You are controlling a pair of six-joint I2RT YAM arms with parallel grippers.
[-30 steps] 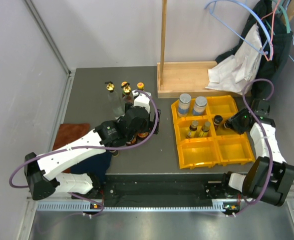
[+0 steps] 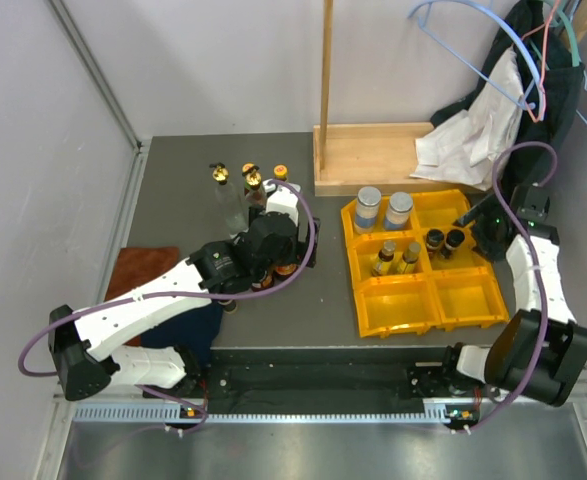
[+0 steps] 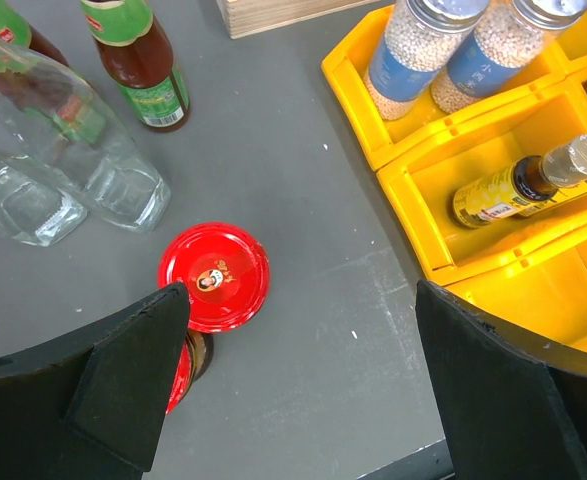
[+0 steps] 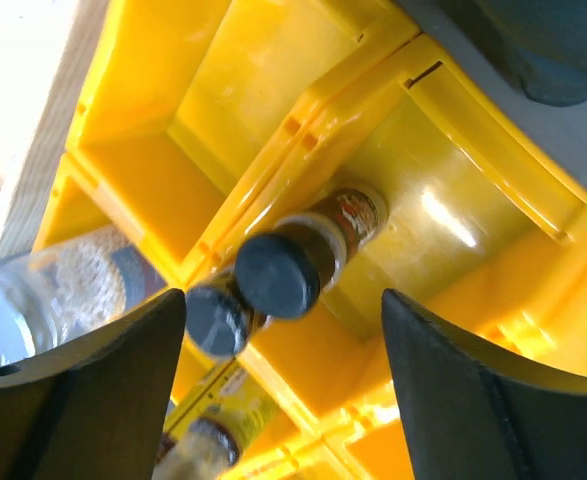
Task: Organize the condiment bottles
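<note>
A yellow six-compartment tray point(image 2: 373, 331) holds two white-grained jars with blue labels point(image 2: 367, 210) at back left, two yellow-labelled bottles point(image 2: 383, 258) at middle left, and two small black-capped bottles at middle right. My right gripper is open above that pair; the nearer black-capped bottle point(image 4: 278, 272) stands upright in its compartment, in line with the gap between the fingers and not gripped. Over the grey table, my left gripper stands open with nothing between its fingers. Two red-lidded jars point(image 3: 215, 277) are below, close to its left finger.
Green-labelled brown bottles point(image 3: 153, 85) and clear glass bottles point(image 3: 123, 190) stand at the table's back left. A wooden stand point(image 2: 373, 150) borders the tray's back. Both front compartments and the back-right one are empty.
My right gripper has drawn back and up from the rightmost black-capped bottle, which was mostly covered before and now shows in the tray. The left arm has stayed still.
</note>
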